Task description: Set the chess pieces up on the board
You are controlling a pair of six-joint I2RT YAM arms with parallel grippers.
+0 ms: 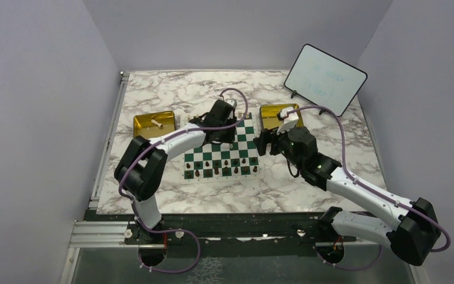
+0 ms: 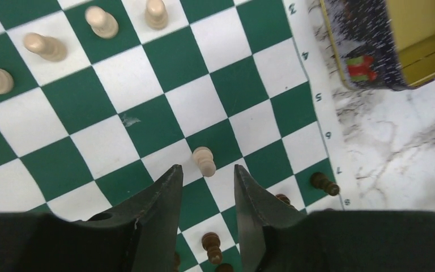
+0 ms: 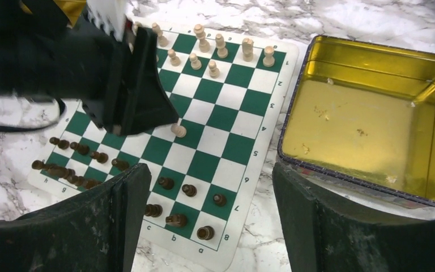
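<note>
A green and white chessboard [image 1: 245, 136] holds pale pieces along the far rows and dark pieces along the near rows. A lone pale piece [image 2: 204, 161] stands near the middle, just beyond the fingertips of my left gripper, which is part open with nothing seen between its fingers. In the right wrist view, my left gripper hangs above that pale piece [image 3: 178, 130]. My right gripper is open at the board's right side, beside the yellow bin, with board and dark pieces seen beyond its fingers.
The right yellow bin [image 3: 362, 130] looks almost empty. A left yellow bin [image 1: 145, 124] holds a pale piece. A whiteboard [image 1: 325, 77] stands at the back right. Marble table is clear in front of the board [image 1: 230, 198].
</note>
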